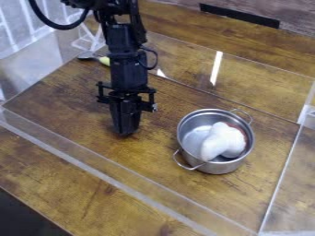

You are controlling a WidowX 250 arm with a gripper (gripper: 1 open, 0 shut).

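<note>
The black gripper (pixel 124 116) hangs low over the wooden table at the centre-left, fingertips pointing down at the tabletop. Its fingers are dark and close together; what lies between them, if anything, is hard to make out. A steel pot (pixel 235 163) with two wire handles stands to its right, holding a white, rounded, lumpy item with some red at its edge.
A small yellow-green object (pixel 106 61) lies behind the arm at the upper left, partly hidden. Clear transparent panels border the work area. The wooden table (pixel 87 171) is bare at the front.
</note>
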